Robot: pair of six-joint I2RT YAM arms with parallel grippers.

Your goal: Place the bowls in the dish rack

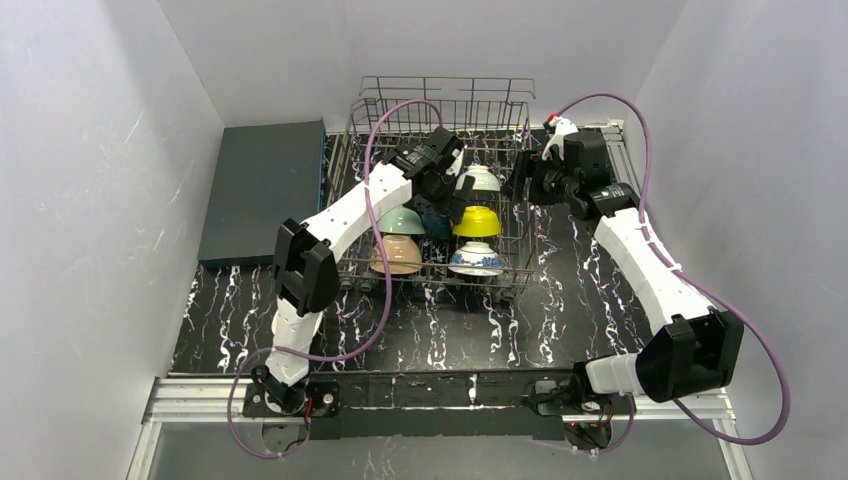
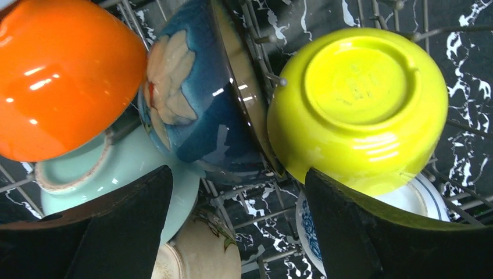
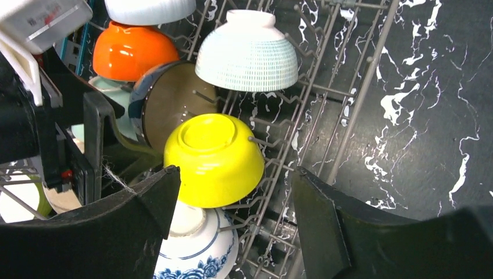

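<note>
Bowls sit in the wire rack (image 1: 520,262): orange (image 2: 64,70), mint (image 2: 116,186), blue flowered (image 2: 197,99), yellow (image 3: 212,163), peach (image 1: 398,258), blue-and-white (image 1: 475,258), pale textured (image 3: 247,52), and a white one (image 3: 151,7) behind the orange. The yellow, mint and pale ones are upside down; the blue one is on its side. My open left gripper hangs over the middle of the rack, empty, above the blue and yellow bowls. My open right gripper is at the rack's right side, empty, facing the yellow bowl.
A dark grey board (image 1: 262,190) lies left of the rack. The marble counter (image 1: 575,300) is bare right of the rack. The white bowl at the front left is largely hidden behind my left arm in the top view.
</note>
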